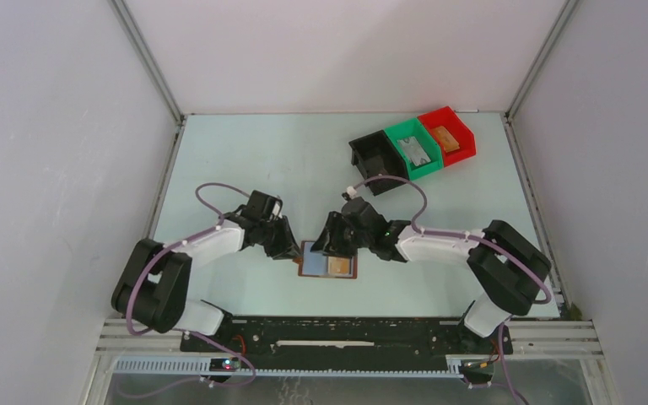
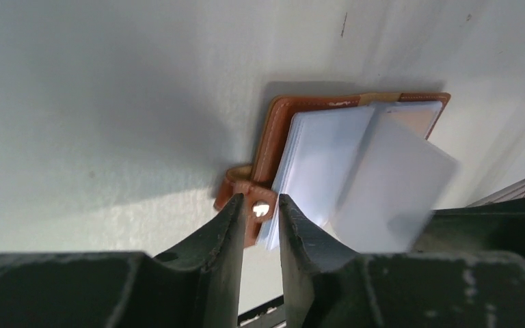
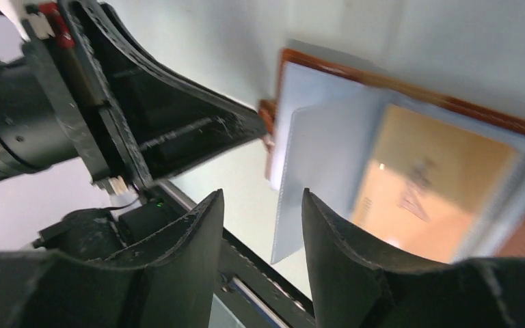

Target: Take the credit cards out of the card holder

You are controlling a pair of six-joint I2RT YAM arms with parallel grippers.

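Observation:
The card holder (image 1: 328,275) lies open on the table, brown-edged with clear sleeves. A tan card (image 3: 444,164) shows in a sleeve on its right part. One pale sleeve page (image 2: 396,184) stands raised between the two halves, its free edge in line with the gap of my right gripper. That gripper's fingers are apart; whether they touch the page, I cannot tell. At the holder's left edge my left gripper is open, the strap with its metal snap (image 2: 261,209) showing between its fingertips.
Joined bins stand at the back right: a black bin (image 1: 356,154) holding something dark, a green bin (image 1: 398,131) with a silvery card, and a red bin (image 1: 464,126) with an orange card. Both grippers are close together over the holder. The table's back left is clear.

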